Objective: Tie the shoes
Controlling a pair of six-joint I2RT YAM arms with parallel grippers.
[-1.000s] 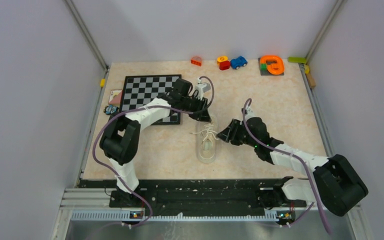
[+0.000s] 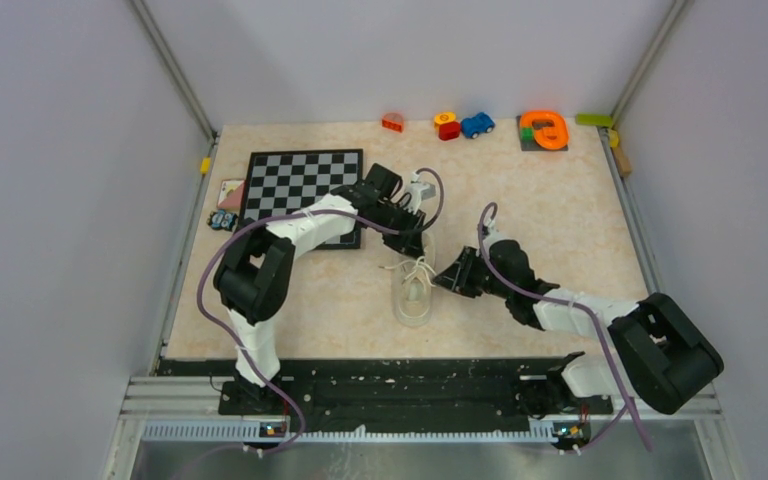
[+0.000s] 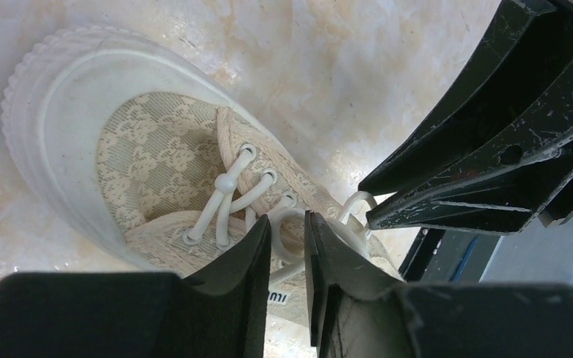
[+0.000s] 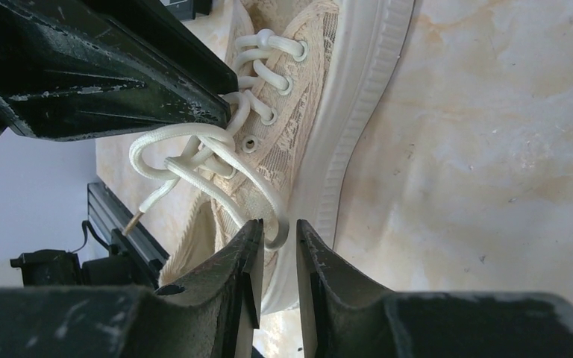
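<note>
A cream canvas shoe [image 2: 410, 305] lies on the table with its white laces [image 4: 194, 149] looped over the eyelets. My left gripper [image 2: 415, 248] is low over the upper part of the shoe; in its own view a lace loop passes at its narrowly parted fingertips [image 3: 288, 224]. My right gripper [image 2: 443, 278] is low at the shoe's right side, near a hanging loop of lace, its fingertips slightly apart in the right wrist view [image 4: 280, 231]. Whether either holds lace is unclear.
A checkerboard [image 2: 300, 170] lies left behind the shoe. Toy blocks [image 2: 448, 130], a blue car [image 2: 477, 125] and an orange toy [image 2: 550, 130] line the back. The table around the shoe's front is clear.
My left gripper has moved slightly right and toward the front over the shoe. My right arm has shifted slightly left and down toward the laces.
</note>
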